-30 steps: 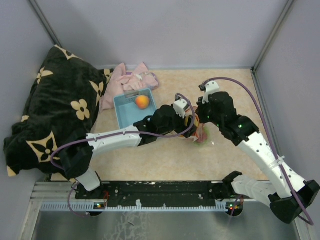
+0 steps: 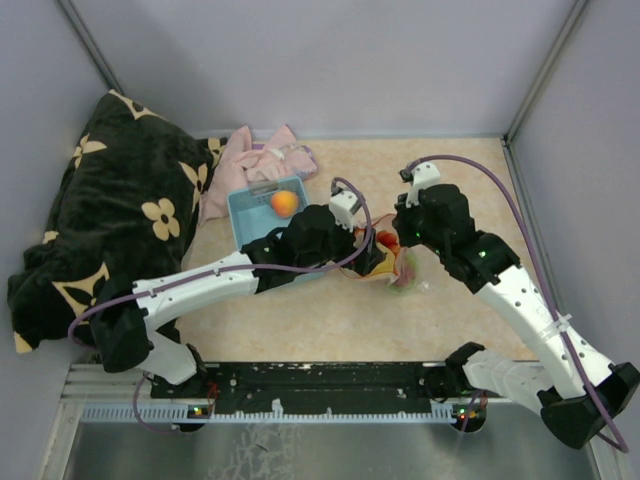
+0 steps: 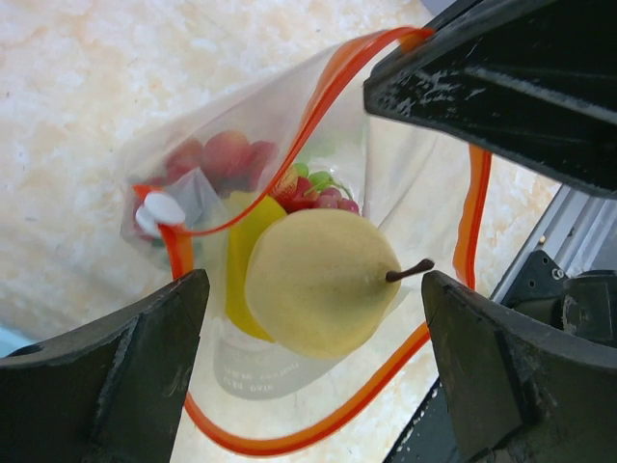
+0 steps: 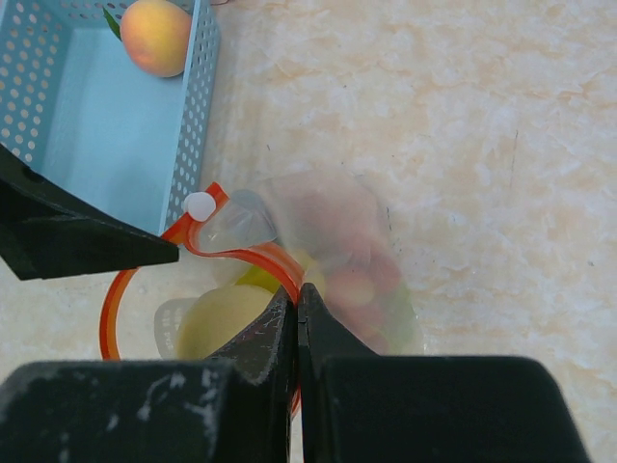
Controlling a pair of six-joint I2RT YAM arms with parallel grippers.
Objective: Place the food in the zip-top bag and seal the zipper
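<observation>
The zip top bag [image 3: 193, 154] with orange zipper lies open mid-table, holding red and yellow fruit, grapes [image 3: 328, 193] and a large round pale fruit [image 3: 318, 280]. My left gripper stands open over the mouth, its fingers either side of that pale fruit. My right gripper is shut on the bag's orange rim, which runs down between its fingertips. A peach [image 2: 284, 203] sits in the blue basket [image 4: 193, 116] beside the bag.
A pink cloth [image 2: 250, 160] lies at the back, a dark patterned blanket [image 2: 120, 200] on the left. The table [image 4: 453, 135] is clear to the bag's right.
My left arm has drawn slightly to the left and toward the front, uncovering more of the bag in the top view. The right arm has not visibly moved.
</observation>
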